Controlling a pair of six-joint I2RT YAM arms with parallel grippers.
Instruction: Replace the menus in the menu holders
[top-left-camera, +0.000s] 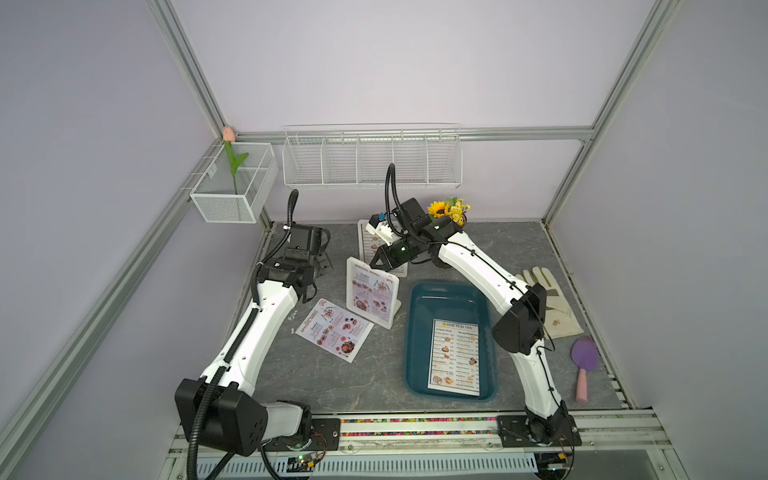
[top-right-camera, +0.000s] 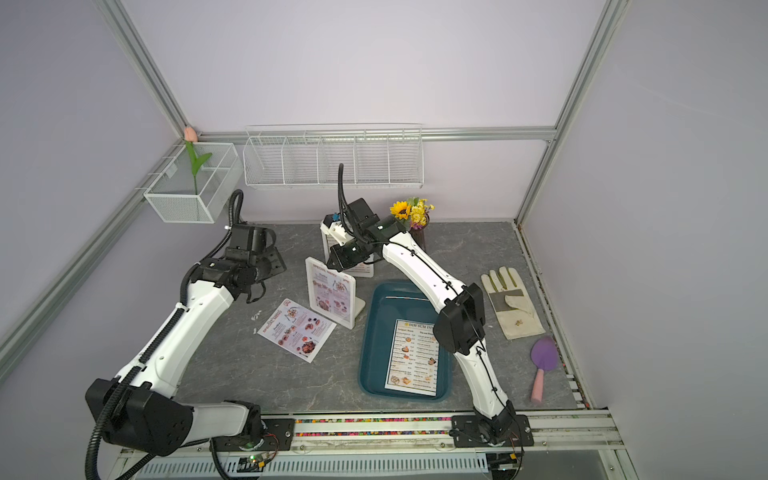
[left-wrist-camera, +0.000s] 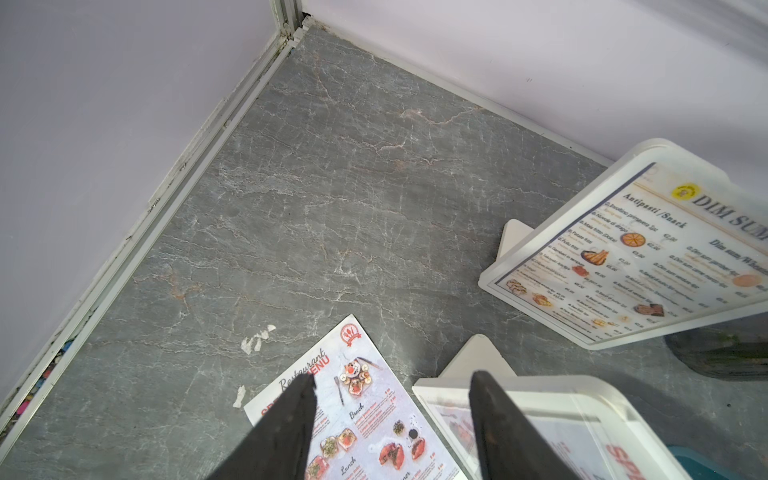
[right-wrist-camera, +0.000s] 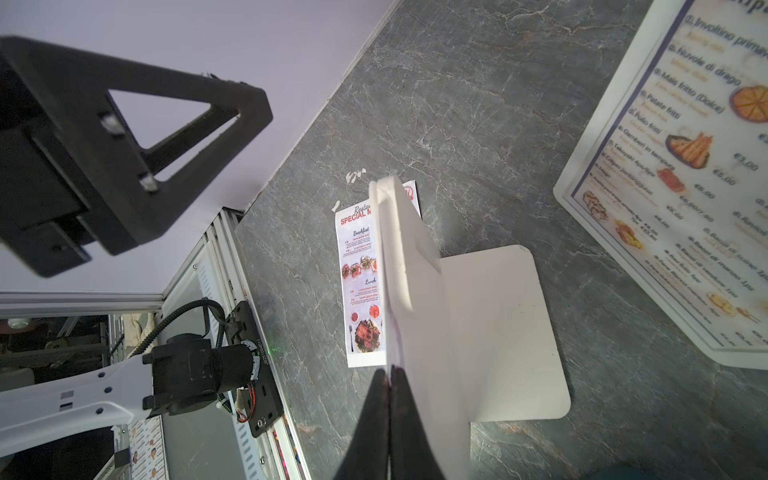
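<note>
A white holder (top-left-camera: 372, 293) with a Restaurant Special menu in it stands mid-table, angled, its base plate behind. My right gripper is shut at the holder's top edge; nothing shows clearly between its fingers, and contact cannot be told. A second white holder (left-wrist-camera: 640, 256), with a dim sum menu, stands farther back. One Special menu sheet (top-left-camera: 334, 329) lies loose on the table at left. Above that area my left gripper is open and empty, fingers apart. A Dim Sum Inn menu sheet (top-left-camera: 453, 357) lies in the teal tray (top-left-camera: 410, 336).
Sunflowers (top-left-camera: 448, 210) in a dark vase stand at the back. A glove (top-left-camera: 553, 300) and a purple spatula (top-left-camera: 584, 356) lie at right. Wire baskets (top-left-camera: 372, 160) hang on the back wall. Bare table shows left of and in front of the loose sheet.
</note>
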